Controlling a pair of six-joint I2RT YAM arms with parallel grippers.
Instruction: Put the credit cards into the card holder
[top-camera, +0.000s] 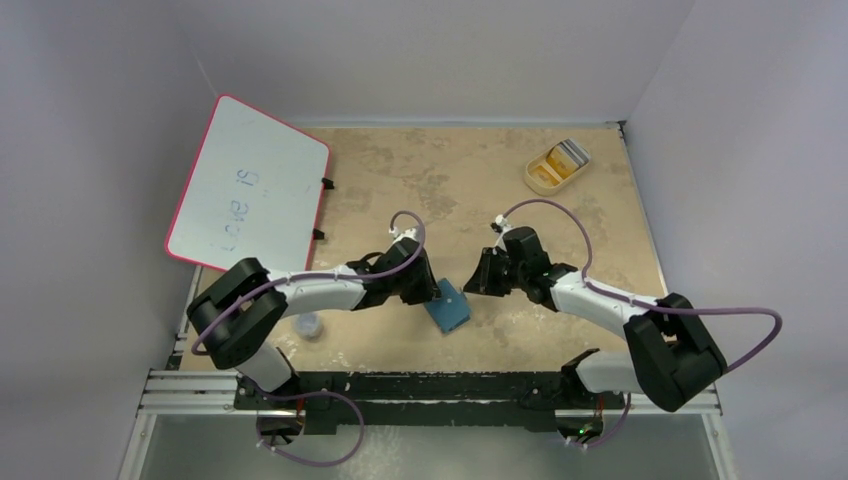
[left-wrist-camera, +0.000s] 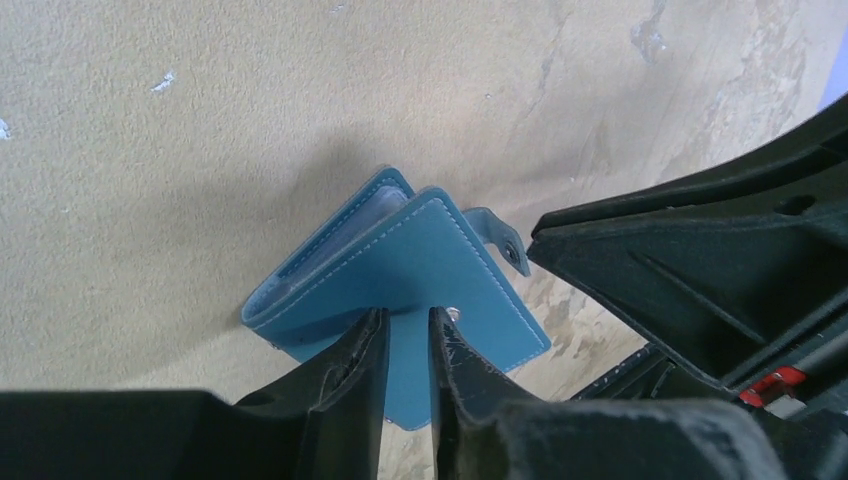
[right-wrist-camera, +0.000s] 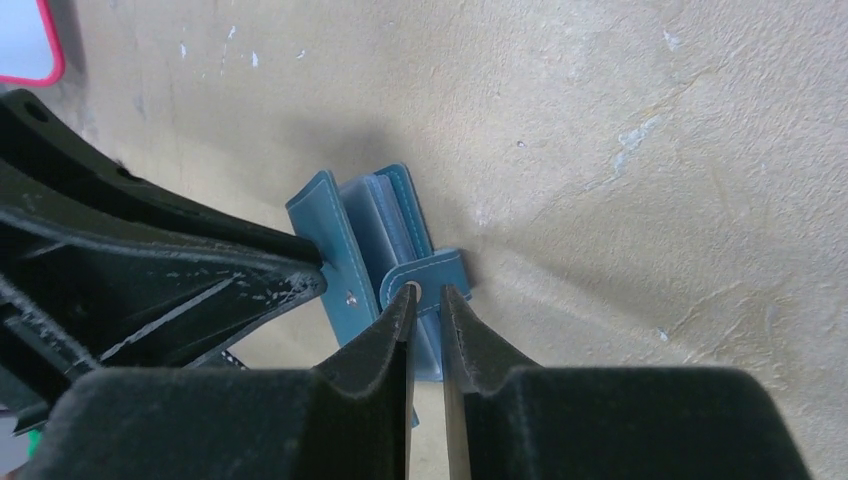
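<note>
The blue card holder lies at the front middle of the table, with its mouth and snap strap visible. My left gripper is at the holder's face; in its wrist view the fingertips are close together over the blue face, and what is between them is unclear. My right gripper is beside the holder at the strap side, fingertips narrowly apart over the strap; whether they touch it is unclear.
A tan tray with cards stands at the back right. A whiteboard lies at the left, with a small clear round item near the left arm. The table's back middle is clear.
</note>
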